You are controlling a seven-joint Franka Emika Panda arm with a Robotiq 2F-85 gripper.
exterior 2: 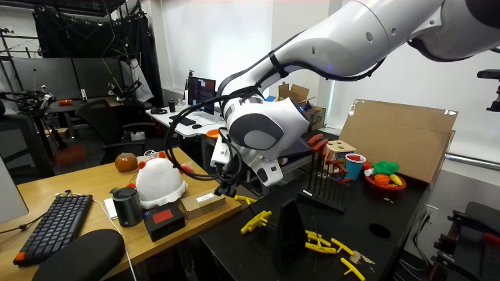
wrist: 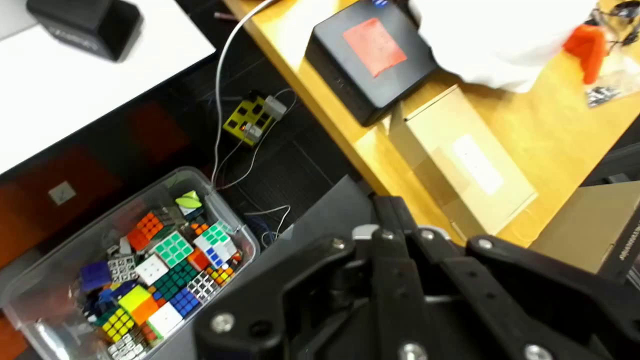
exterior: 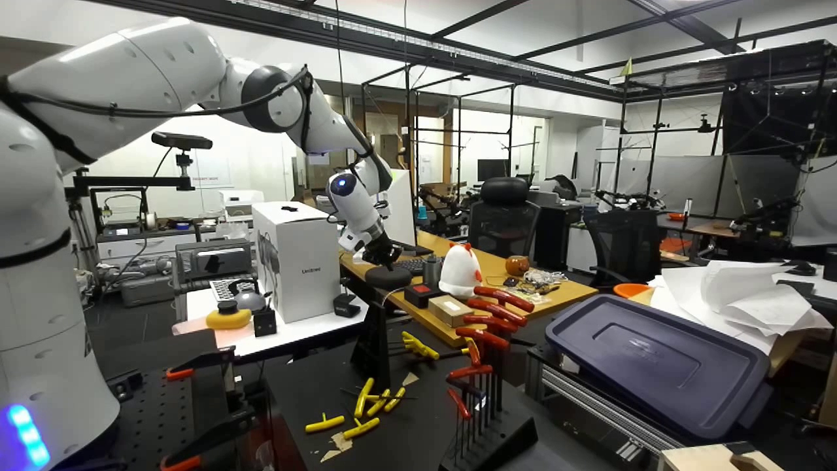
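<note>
My gripper is shut, its two black fingers side by side with nothing showing between them. In exterior view 1 the gripper [exterior: 392,265] hangs in the air over the area of the wooden desk. In exterior view 2 the gripper [exterior 2: 225,192] appears in front of a cardboard box [exterior 2: 202,204] on the desk; no contact shows. Yellow-handled hex keys [exterior 2: 320,248] lie scattered on the black table [exterior 2: 363,220]. Red-handled hex keys [exterior: 484,337] stand upright in a black rack [exterior: 502,436].
A black upright stand [exterior: 371,353] rises from the black table. On the desk are a white plush toy [exterior: 460,272] and a black box with a red patch [wrist: 372,54]. Below the wrist camera, a clear bin [wrist: 195,180] holds several puzzle cubes. A dark lid [exterior: 659,361] lies at right.
</note>
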